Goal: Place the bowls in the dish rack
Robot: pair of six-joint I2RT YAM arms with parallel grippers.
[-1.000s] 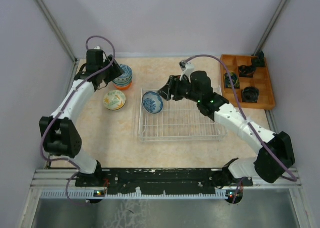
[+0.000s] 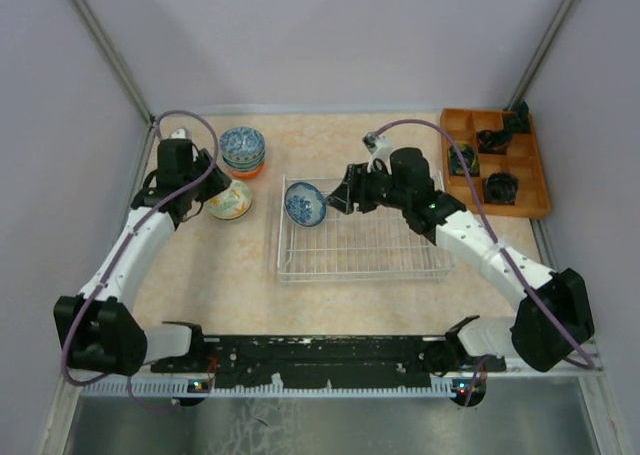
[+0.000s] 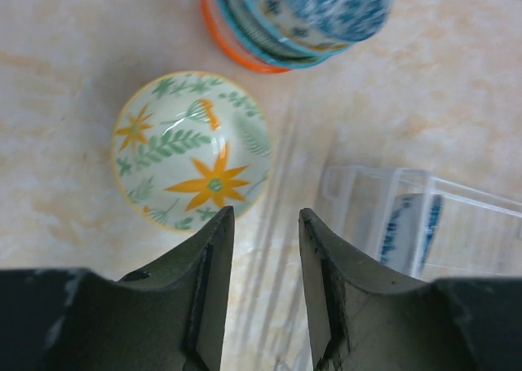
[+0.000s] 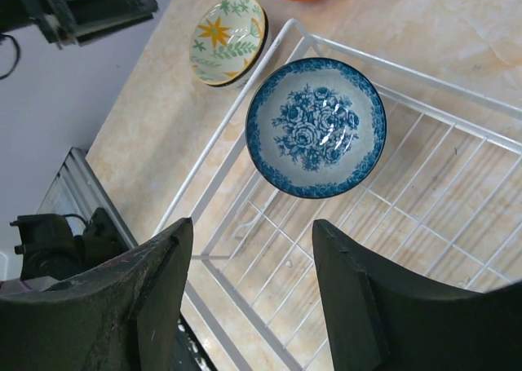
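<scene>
One blue flowered bowl (image 4: 316, 128) leans tilted in the left end of the white wire dish rack (image 2: 365, 275). My right gripper hangs over the rack just right of that bowl, fingers apart and empty. On the table left of the rack lies a white bowl with orange flowers and green leaves (image 3: 196, 151). Above it my left gripper is partly open with nothing between its fingers. Behind the flowered bowl stands a stack of bowls (image 2: 243, 147), blue patterned on top and orange at the bottom.
At the back right, a wooden compartment tray (image 2: 533, 190) holds several dark cups. The rack's middle and right are empty. Bare table (image 2: 215, 285) lies left of the rack.
My left gripper has come away from beside the bowl stack, toward the front, over the flowered bowl. The right gripper has shifted slightly right, away from the blue bowl. The bowls have not moved.
</scene>
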